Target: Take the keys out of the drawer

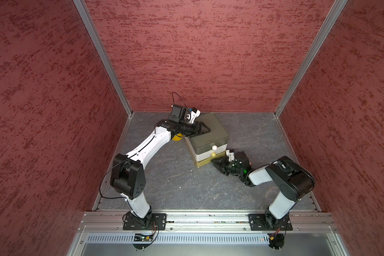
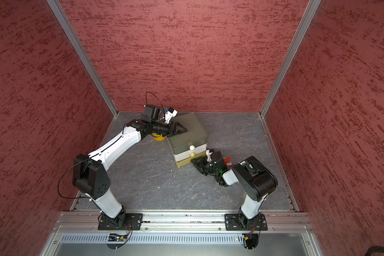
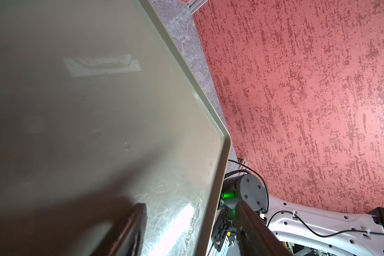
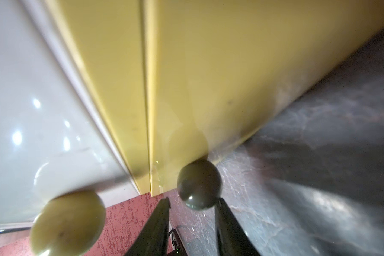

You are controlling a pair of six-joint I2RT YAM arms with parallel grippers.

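Observation:
A stack of drawers, dark olive top (image 1: 213,125), white middle with a yellow knob (image 4: 68,221), yellow bottom drawer (image 4: 217,51) with a dark knob (image 4: 199,183), stands mid-floor. The bottom drawer looks almost closed. My left gripper (image 1: 200,130) rests over the top, fingers apart over the olive surface in the left wrist view. My right gripper (image 1: 219,164) is low at the bottom drawer's front, fingers open just short of the dark knob. No keys are visible.
A yellow object (image 1: 176,137) sits behind the left arm, and something red (image 2: 227,160) is beside the right gripper. The grey floor (image 1: 162,179) is clear at front left and back right.

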